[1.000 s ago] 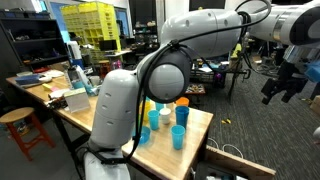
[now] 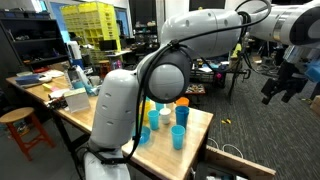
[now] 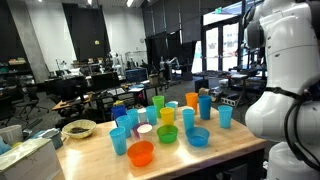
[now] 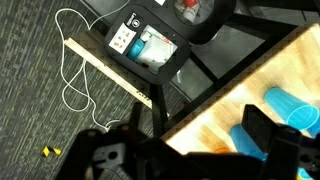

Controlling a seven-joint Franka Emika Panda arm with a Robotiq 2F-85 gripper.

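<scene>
My gripper (image 2: 287, 88) hangs high over the floor, off to the right of the wooden table (image 2: 200, 120). In the wrist view the gripper is open, its dark fingers wide apart and nothing between them. Cups and bowls of several colours are spread on the table. Among them are an orange bowl (image 3: 140, 153), a green bowl (image 3: 198, 137), a blue bowl (image 3: 166, 134) and a light blue cup (image 3: 224, 118). At the right of the wrist view a light blue cup (image 4: 290, 108) and a darker blue cup (image 4: 245, 140) show, partly cut off or covered.
A shallow basket (image 3: 78, 129) and a white box (image 3: 32, 158) stand at the table's left. Below the gripper, a black case (image 4: 150, 45) and a white cable (image 4: 75, 80) lie over the grey floor. Near the front of the table is the orange bowl.
</scene>
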